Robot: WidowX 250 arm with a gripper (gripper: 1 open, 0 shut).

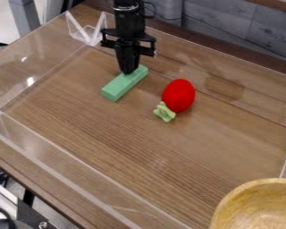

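Note:
The black robot gripper (130, 67) reaches down from the top middle, its tip shut at the upper end of a green rectangular block (121, 86) lying on the wooden table (74, 134). Whether the tip touches the block is hard to tell; nothing clearly shows between its fingers.
A red egg-shaped object (178, 94) lies right of the block, with a small light-green piece (164, 111) below it. A yellow bowl (259, 206) is at the bottom right. A clear plastic item (86, 29) stands at the back left. The front left of the table is clear.

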